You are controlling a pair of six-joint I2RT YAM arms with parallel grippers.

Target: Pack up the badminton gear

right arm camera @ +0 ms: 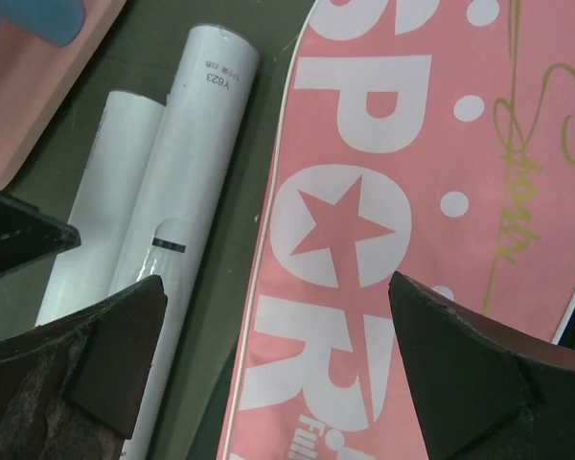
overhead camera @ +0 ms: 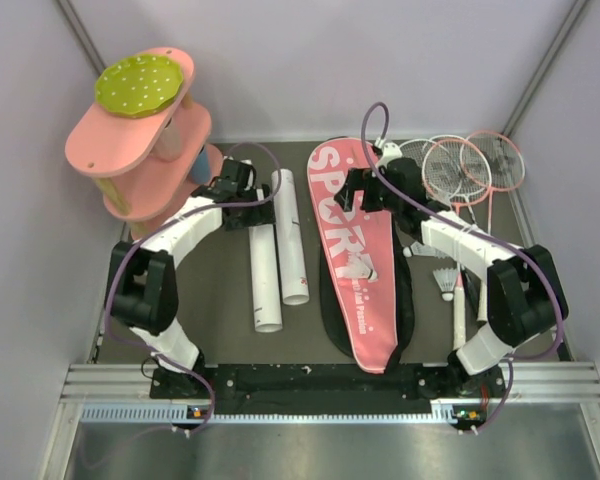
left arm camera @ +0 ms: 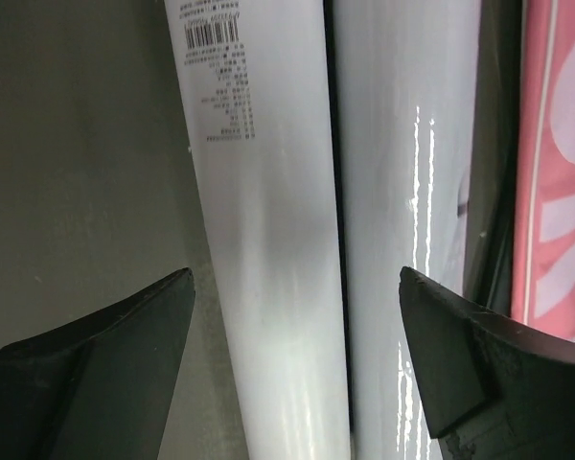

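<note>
Two white shuttlecock tubes (overhead camera: pixel 265 280) (left arm camera: pixel 268 249) lie side by side left of the pink SPORT racket bag (overhead camera: pixel 360 290) (right arm camera: pixel 364 125). My left gripper (overhead camera: pixel 256 205) hangs over the upper part of the tubes; in the left wrist view its fingers stand apart with the left tube between them, below. My right gripper (overhead camera: pixel 350 190) is open over the upper part of the bag, with the bag beneath its fingers in the right wrist view. Several rackets (overhead camera: pixel 495 160) and loose shuttlecocks (overhead camera: pixel 445 280) lie on the right.
A pink tiered shelf (overhead camera: pixel 110 140) with a green dotted plate (overhead camera: pixel 140 85) stands at the back left. Bare dark floor (overhead camera: pixel 200 300) lies left of the tubes. Walls close in the sides and back.
</note>
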